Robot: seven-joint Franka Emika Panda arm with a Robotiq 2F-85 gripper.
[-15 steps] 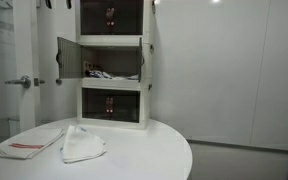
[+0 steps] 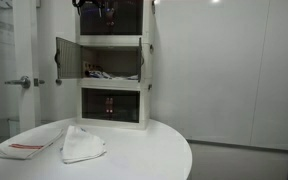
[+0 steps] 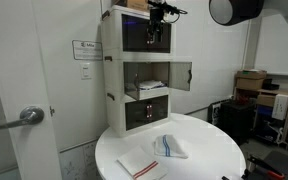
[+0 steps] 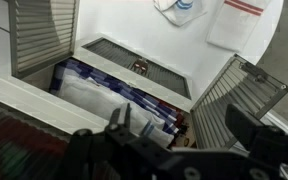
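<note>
High above the table, level with the top of a white cabinet (image 3: 114,62), my gripper (image 3: 156,34) hangs in exterior view 2. In the wrist view the dark fingers of the gripper stand wide apart, open, with nothing held between them. Below them is the cabinet's middle compartment, its doors swung out to both sides. Folded cloths (image 4: 104,100), white and blue-checked, lie inside it. On the round white table (image 3: 199,170) rest a white towel with a red stripe (image 3: 142,164) and a white cloth with a blue stripe (image 3: 171,146).
The open mesh doors (image 4: 242,98) jut out on either side of the compartment. The cabinet's bottom doors (image 2: 111,103) are closed. Bare tabletop lies to the right of the cloths in exterior view 1. A shelf with boxes (image 3: 254,90) stands far right.
Part of my gripper has come into exterior view 1 at the top edge, in front of the cabinet's upper compartment. The cloths, doors and table look unchanged.
</note>
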